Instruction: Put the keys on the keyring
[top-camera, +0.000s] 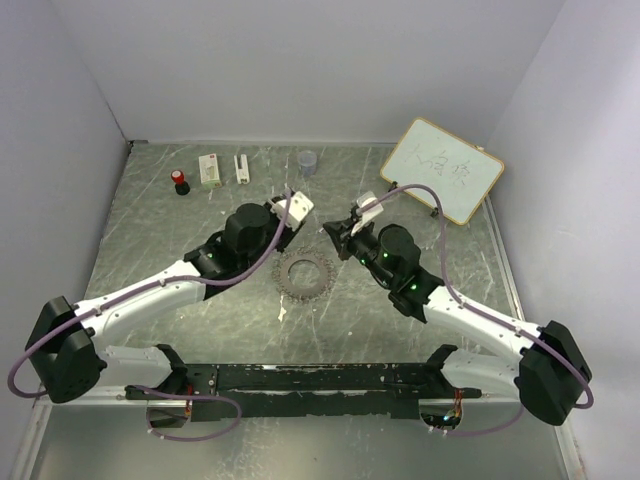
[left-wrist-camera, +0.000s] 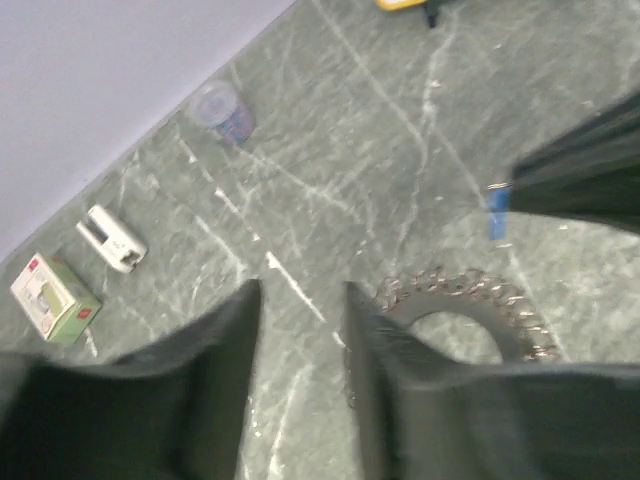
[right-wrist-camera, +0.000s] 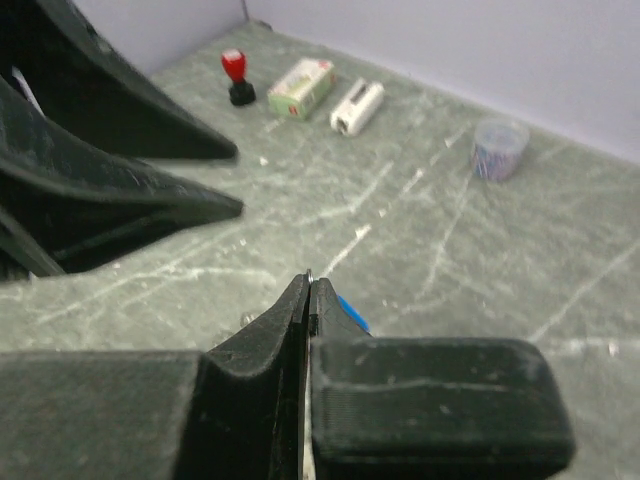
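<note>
A dark ring with a beaded or chain-like outer edge, seemingly the keyring, appears flat over the table below my grippers. Part of it shows at lower right in the left wrist view. My left gripper is part open, its fingers apart with nothing between them. Facing it from the right, my right gripper is shut. A small blue piece with metal ends sticks out at its fingertips, seemingly pinched there; whether it is a key I cannot tell. The two grippers stand apart.
Toward the back stand a red-and-black stamp, a small box, a white holder and a clear cup. A whiteboard leans at the back right. The table's front half is clear but for the ring.
</note>
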